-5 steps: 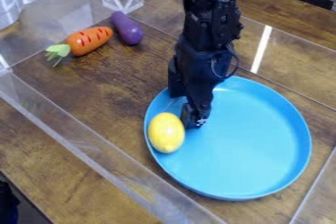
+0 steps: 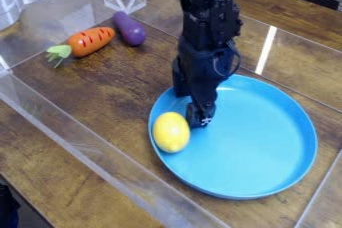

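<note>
My gripper (image 2: 195, 106) is lowered into the back-left part of a blue plate (image 2: 254, 152), its black fingers reaching down over the plate's surface. It stands open, as far as the dark shapes show. A yellow egg-shaped object (image 2: 171, 132) lies at the plate's left side, in front of and a little left of the gripper, apart from it.
An orange carrot with a green top (image 2: 88, 42) and a purple eggplant (image 2: 128, 28) lie on the wooden table (image 2: 94, 102) at the back left. A clear plastic edge runs along the left front. The table left of the plate is free.
</note>
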